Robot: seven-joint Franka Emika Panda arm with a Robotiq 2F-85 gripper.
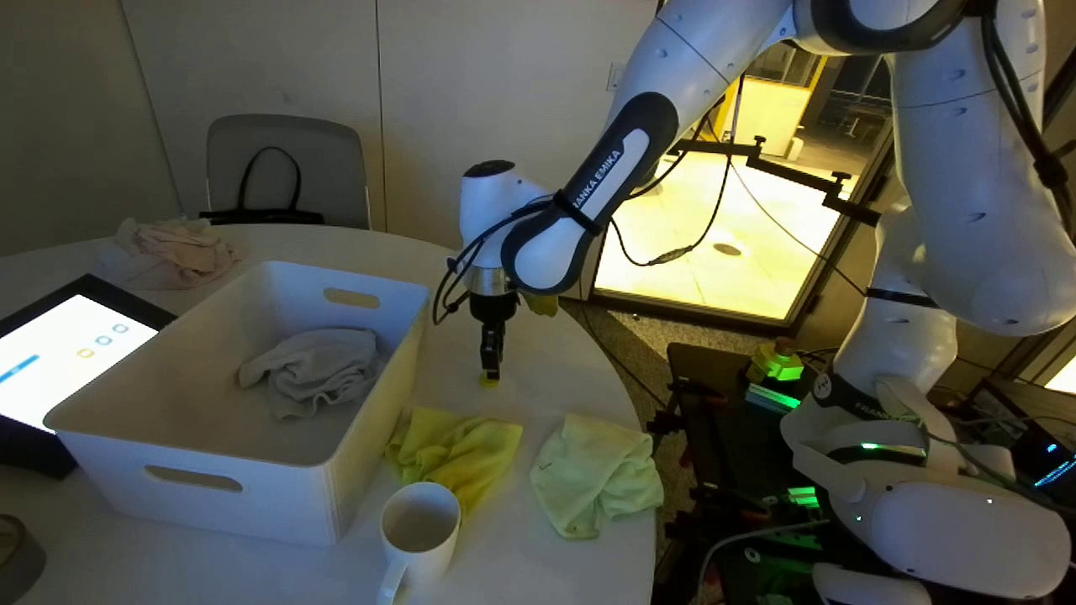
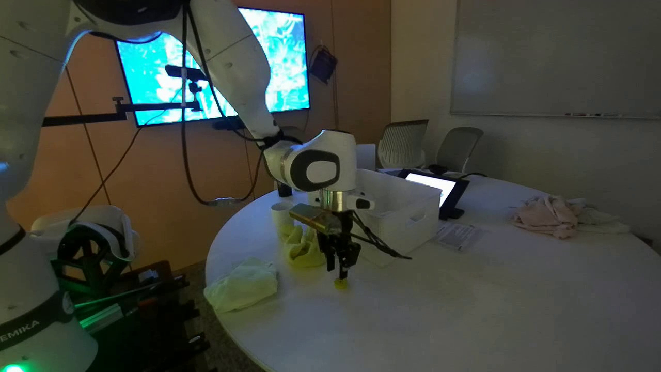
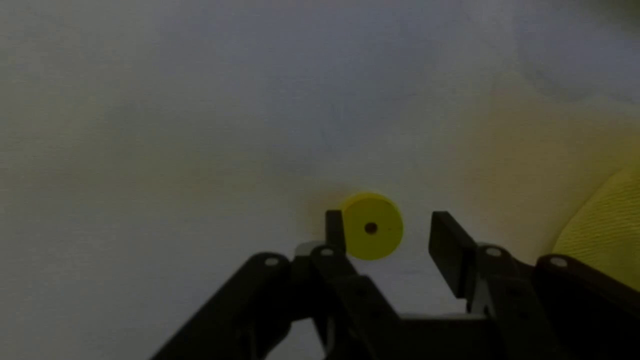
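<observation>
A small round yellow piece (image 3: 373, 228) with a dark hole in its centre shows in the wrist view, against the left finger (image 3: 336, 231). Bare space separates it from the right finger (image 3: 448, 246), so contact on both sides does not show. The fingers of my gripper stand partly apart. Seen from outside, the gripper (image 1: 491, 371) points straight down close to the white table, with the yellow piece (image 1: 489, 381) at its tip. In the second exterior view the piece (image 2: 341, 284) is also directly below the fingertips; whether it rests on the table I cannot tell.
A white bin (image 1: 202, 504) holding a grey cloth (image 1: 318, 368) stands left of the gripper. Nearer the front lie a yellow cloth (image 1: 459, 454), a pale green cloth (image 1: 595, 479) and a white mug (image 1: 421, 524). Open table (image 2: 496, 297) extends away from the bin.
</observation>
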